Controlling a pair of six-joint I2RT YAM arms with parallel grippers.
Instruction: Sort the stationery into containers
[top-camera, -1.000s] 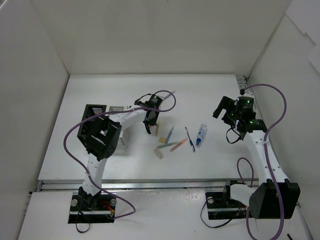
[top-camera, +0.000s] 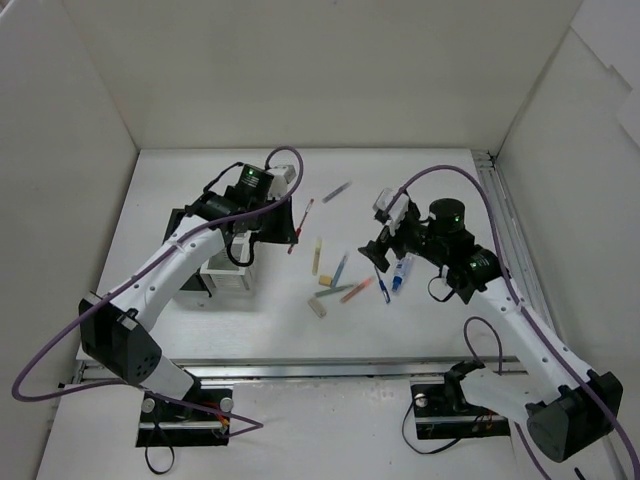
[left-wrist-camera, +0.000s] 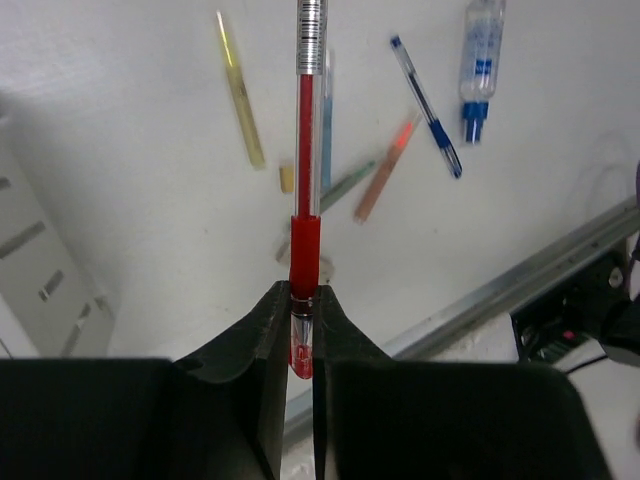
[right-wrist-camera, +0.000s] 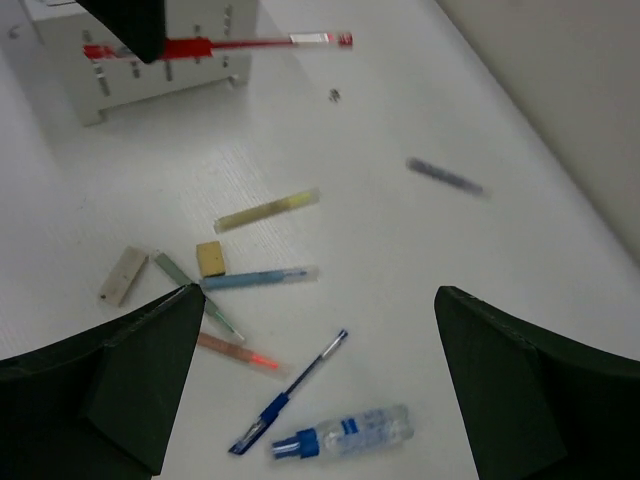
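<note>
My left gripper is shut on a red pen (left-wrist-camera: 305, 240), held raised near the white organiser (top-camera: 229, 278). My open right gripper (top-camera: 376, 247) hangs over the right of the loose stationery, nothing between its fingers. Below lie a yellow stick (right-wrist-camera: 265, 210), a yellow block (right-wrist-camera: 210, 258), a blue stick (right-wrist-camera: 258, 277), a green stick (right-wrist-camera: 175, 271), an orange stick (right-wrist-camera: 237, 352), a beige block (right-wrist-camera: 123, 275), a blue pen (right-wrist-camera: 284, 398), a blue-capped bottle (right-wrist-camera: 350, 432) and a dark stick (right-wrist-camera: 445, 177).
A black container (top-camera: 172, 229) by the white organiser is largely hidden under my left arm. The back of the table (top-camera: 400, 165) and its front strip are clear. Walls enclose the back and sides.
My left gripper has risen with the red pen and moved left toward the containers. My right arm has swung left from the table's right edge to over the stationery.
</note>
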